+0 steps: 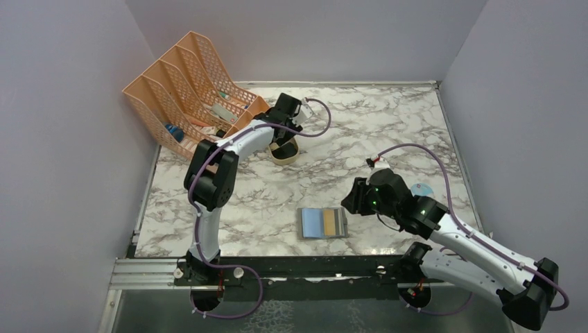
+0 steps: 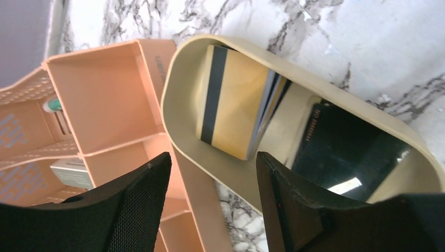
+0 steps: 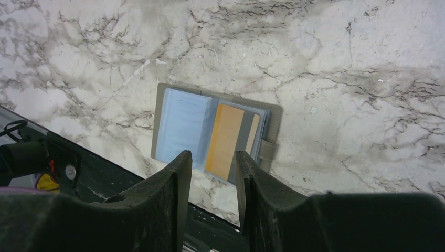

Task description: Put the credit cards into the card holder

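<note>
In the left wrist view a cream oval tray (image 2: 167, 105) holds a stack of cards, a yellow one with a dark stripe (image 2: 239, 94) on top, and black cards (image 2: 346, 142) at its other end. Above this tray my left gripper is open, nothing between its fingers. The card holder (image 1: 303, 237) lies spread flat near the front edge of the table, its left side light blue. A yellow card (image 3: 225, 137) with a grey stripe shows in its right side. Over the holder's right edge my right gripper stands partly open and empty.
An orange file organizer (image 1: 177, 83) with several items inside stands at the back left, right against the tray. A blue disc (image 1: 421, 189) lies behind the right arm. The back right of the marble table is clear.
</note>
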